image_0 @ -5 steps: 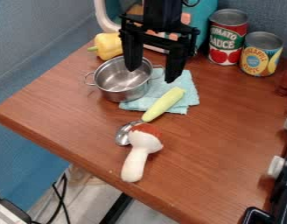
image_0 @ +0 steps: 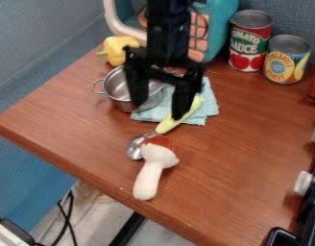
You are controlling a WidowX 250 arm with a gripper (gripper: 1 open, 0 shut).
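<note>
My black gripper (image_0: 161,96) hangs over a steel pot (image_0: 118,90) and a light blue cloth (image_0: 203,115), one finger over the pot and the other by a pale yellow long object (image_0: 173,123) on the cloth. Whether it touches that object is unclear; the fingers look apart. A steel spoon (image_0: 138,147) lies below, partly under a red-capped white mushroom toy (image_0: 150,175).
A yellow pepper (image_0: 116,49) sits at the back left by a teal toy microwave with orange buttons (image_0: 215,36). Two cans (image_0: 248,45) (image_0: 287,63) stand at the back right. Wooden tabletop (image_0: 237,173) is clear at centre right; black equipment (image_0: 296,221) lines the right edge.
My gripper has moved down and toward the front, lower over the pot and the yellow object. The objects on the table look unmoved.
</note>
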